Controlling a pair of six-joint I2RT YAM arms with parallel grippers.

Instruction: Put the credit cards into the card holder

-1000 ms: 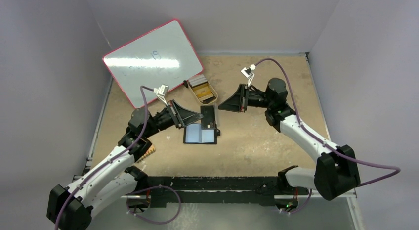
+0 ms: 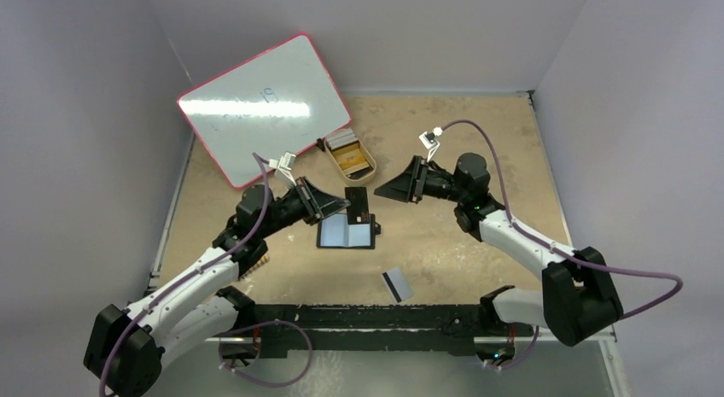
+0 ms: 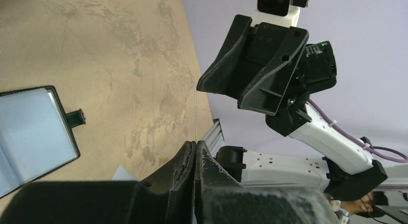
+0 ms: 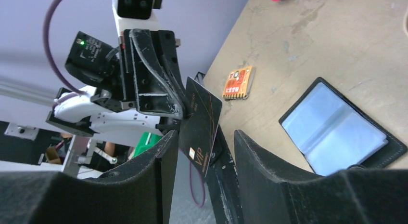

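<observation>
My left gripper is shut on a black card marked VIP, seen upright and edge-on in the left wrist view. The open card holder point(image 2: 346, 235) with clear sleeves lies on the table below it. My right gripper is open, facing the black card from the right, with its fingers apart from it in the top view. A grey card point(image 2: 396, 284) with a dark stripe lies near the table's front edge.
An oval box point(image 2: 350, 158) with cards stands behind the holder. A whiteboard point(image 2: 256, 128) covers the back left, and an orange notepad point(image 4: 238, 82) lies at the left. The table's right part is mostly clear.
Both grippers have shifted slightly toward the front, the black card moving with the left one. The grey card now shows at the front, where it was absent one second ago.
</observation>
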